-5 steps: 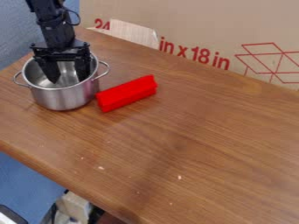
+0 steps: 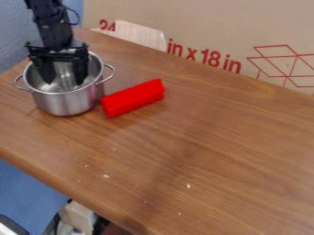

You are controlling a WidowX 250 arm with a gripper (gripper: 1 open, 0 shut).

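A steel pot (image 2: 68, 100) with two side handles sits at the left of the wooden table. The black gripper (image 2: 59, 64) hangs over it from the upper left, its fingers reaching down into the pot's mouth. Whether the fingers are open or shut, and whether anything is between them, I cannot tell. A red block (image 2: 132, 97) lies on the table just to the right of the pot.
The table (image 2: 215, 156) is clear to the right and front. A cardboard box (image 2: 240, 32) with red printing stands along the back, and a white object (image 2: 138, 35) lies at the back left. Blue material lies beyond the left edge.
The gripper has shifted slightly to the left within the pot's mouth. The pot and red block look unmoved.
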